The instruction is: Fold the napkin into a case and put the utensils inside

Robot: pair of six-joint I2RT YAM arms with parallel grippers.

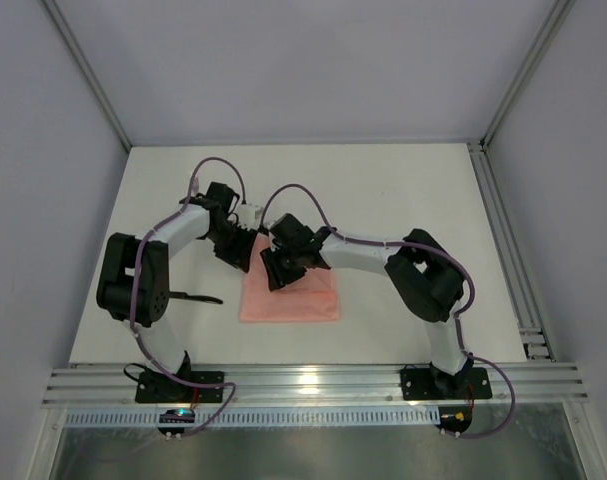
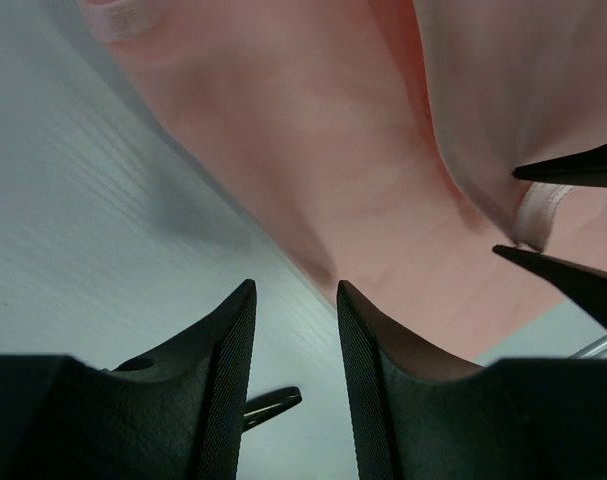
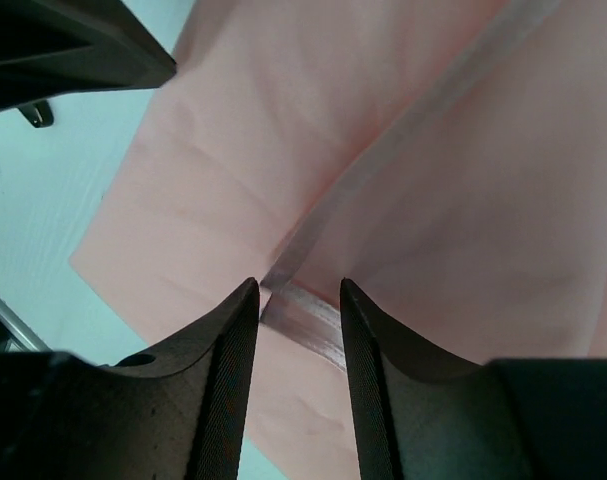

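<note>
The pink napkin (image 1: 289,307) lies on the white table with one part folded over, making a second layer. In the right wrist view, the folded flap (image 3: 453,200) shows a hemmed edge running down to a corner near the fingertips. My right gripper is open over that corner; in the left wrist view its fingers (image 2: 578,168) stand on either side of the flap's tip. My left gripper is open at the napkin's left border, with nothing between its fingers. A black utensil (image 1: 195,297) lies on the table left of the napkin.
Both grippers are close together above the napkin, with little room between them. Bare white table (image 1: 413,190) extends to the right and back. A metal rail (image 1: 313,378) runs along the front edge.
</note>
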